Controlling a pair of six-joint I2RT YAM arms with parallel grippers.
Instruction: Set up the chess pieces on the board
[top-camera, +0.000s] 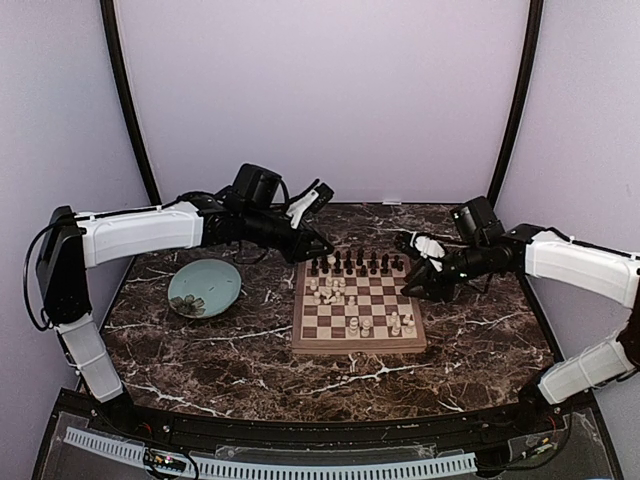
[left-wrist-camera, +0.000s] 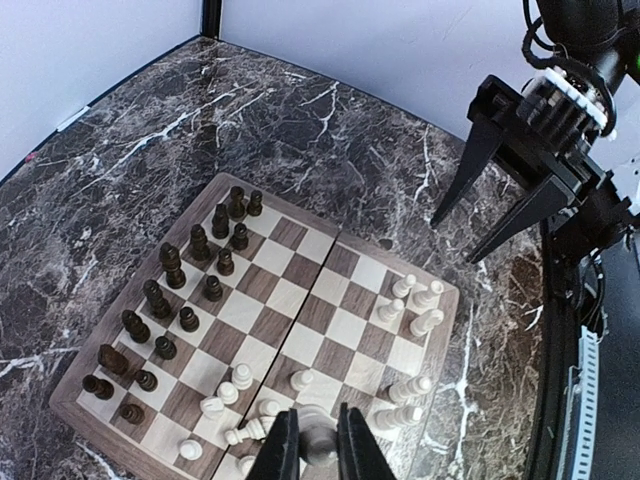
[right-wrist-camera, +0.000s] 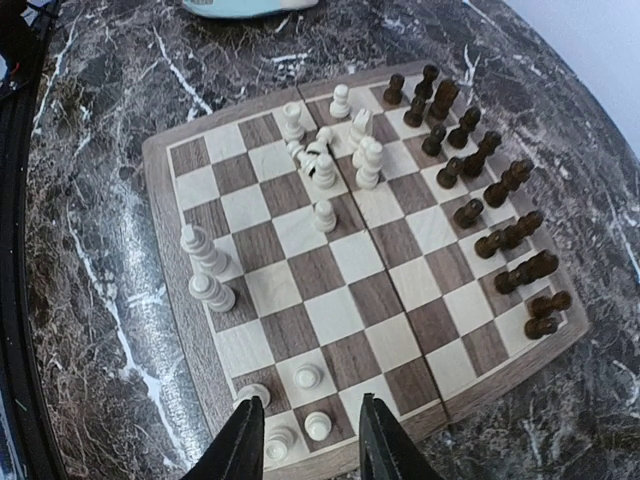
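The chessboard lies mid-table, with dark pieces in two rows along its far side. My left gripper hangs above the board's far left part, shut on a white piece; its type cannot be made out. White pieces are loosely clustered on the board's left half, and one white piece there lies on its side. Two tall white pieces stand along the near edge. At the near right corner several white pieces stand, including a white pawn. My right gripper is open above the board's right edge, nothing between its fingers.
A pale green plate sits left of the board, clear of it. Marble tabletop is bare in front of the board and to its right. Pieces stand close together at the near right corner.
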